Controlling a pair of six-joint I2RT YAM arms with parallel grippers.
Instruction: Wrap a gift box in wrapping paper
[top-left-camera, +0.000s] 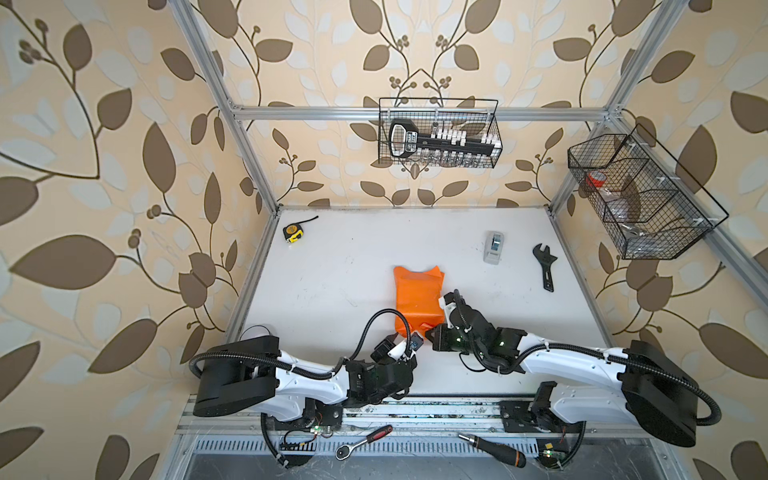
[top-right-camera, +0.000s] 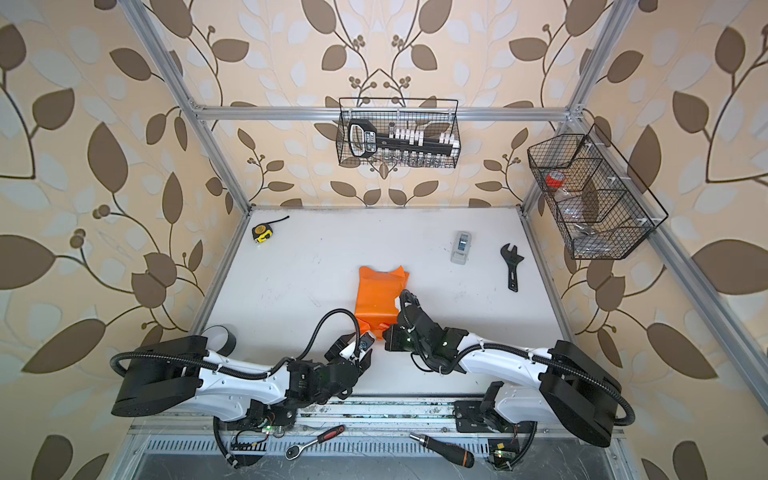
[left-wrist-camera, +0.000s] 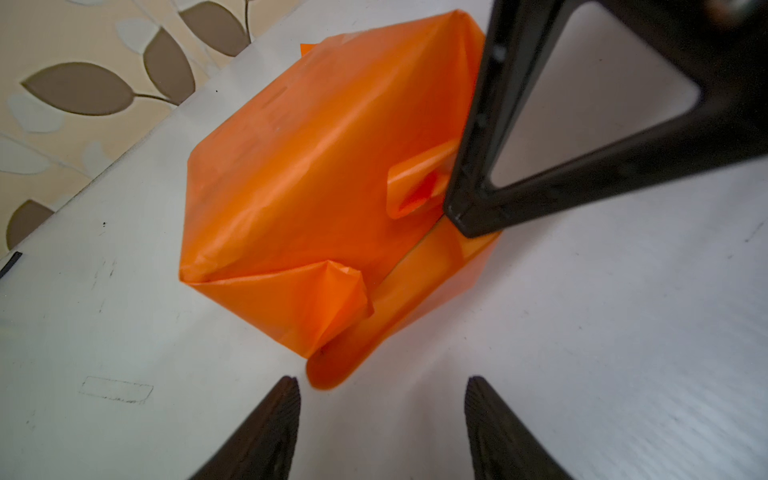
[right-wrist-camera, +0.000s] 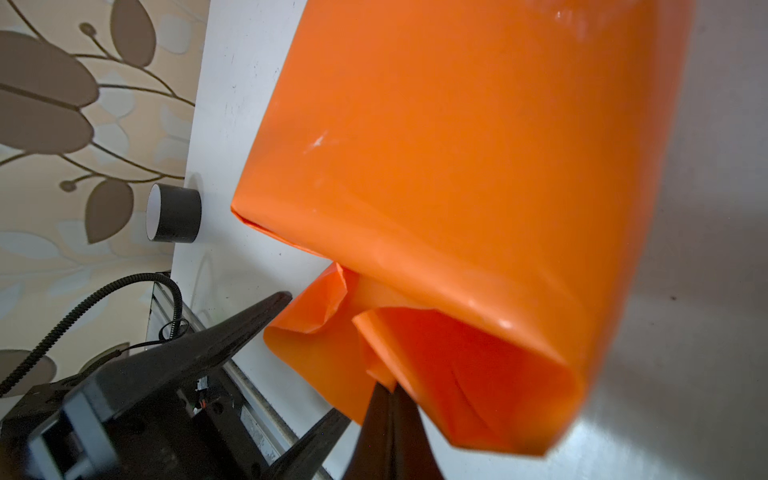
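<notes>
The gift box (top-left-camera: 419, 292), wrapped in orange paper, lies mid-table, and its near end shows loose folds. In the left wrist view a creased corner flap (left-wrist-camera: 336, 300) sticks out over a lower paper flap (left-wrist-camera: 400, 308). Open and empty, my left gripper stands just short of that near end. My right gripper is shut, its tips against the folded paper (right-wrist-camera: 472, 368) at the end's right part. Whether a thin layer is caught between those tips cannot be made out.
A dark tape roll (top-right-camera: 218, 341) stands at the left edge. Farther back lie a tape measure (top-left-camera: 293, 232), a grey device (top-left-camera: 493, 247) and a wrench (top-left-camera: 545, 266). The table behind the box is clear.
</notes>
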